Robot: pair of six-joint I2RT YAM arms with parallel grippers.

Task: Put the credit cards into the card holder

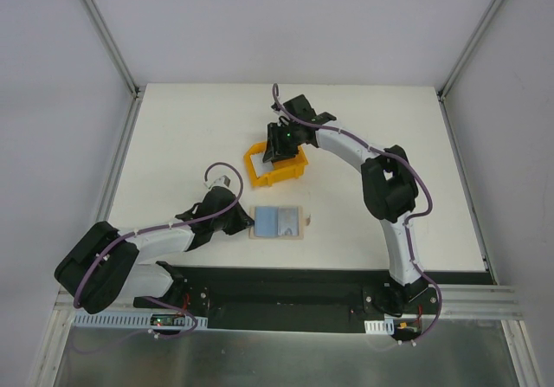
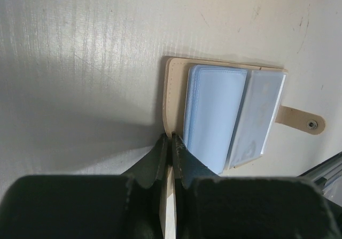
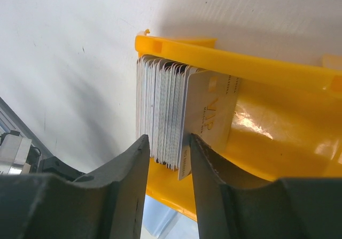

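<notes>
The tan card holder (image 1: 301,231) lies open on the table, showing a blue sleeve (image 2: 215,116) and a clear sleeve (image 2: 257,116). My left gripper is shut on the holder's thin left edge. A row of pale cards (image 3: 162,108) stands on edge in the yellow tray (image 3: 262,70), and the end card (image 3: 211,108) bears gold "VIP" lettering. Over the tray, my right gripper is partly open at the near ends of the cards. One finger is on the row's left side, the other at the VIP card's face; I cannot tell whether they touch.
The tray's right part (image 3: 283,121) is bare. A strap with a snap (image 2: 302,120) sticks out from the holder's right side. The white table (image 1: 381,240) is clear to the right of the holder.
</notes>
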